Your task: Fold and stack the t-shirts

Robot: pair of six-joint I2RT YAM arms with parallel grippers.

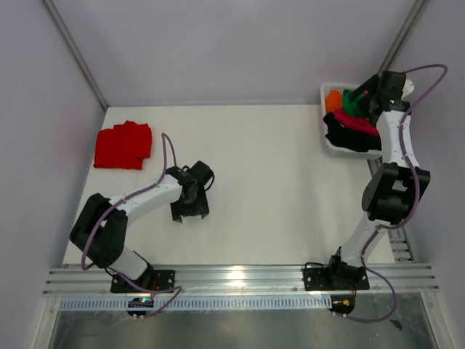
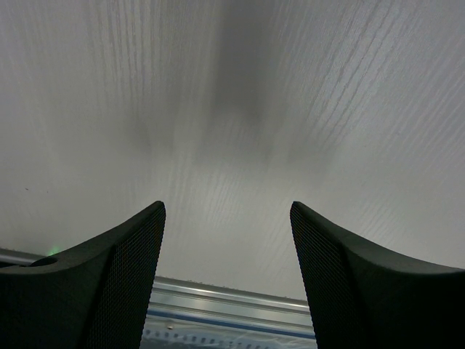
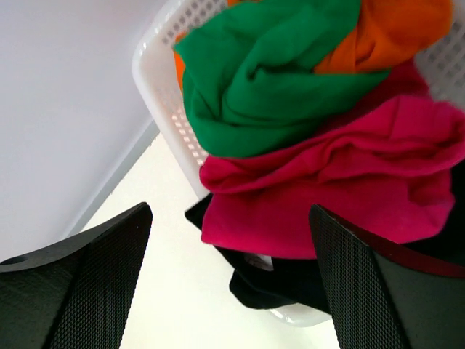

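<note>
A folded red shirt (image 1: 122, 146) lies flat at the table's far left corner. In the white basket (image 1: 325, 94) at the far right are crumpled garments: a green one (image 3: 269, 80), an orange one (image 3: 392, 36), a crimson one (image 3: 312, 211) and a black one (image 3: 280, 280) that hangs over the rim. Above this basket hovers my right gripper, open, its fingers apart from each other and no cloth gripped. My left gripper is open over bare table at the left, with nothing between its fingers.
The middle of the white table (image 1: 261, 189) is clear. Grey walls stand behind and at both sides, the right one close to the basket. A metal rail (image 1: 236, 273) runs along the front edge.
</note>
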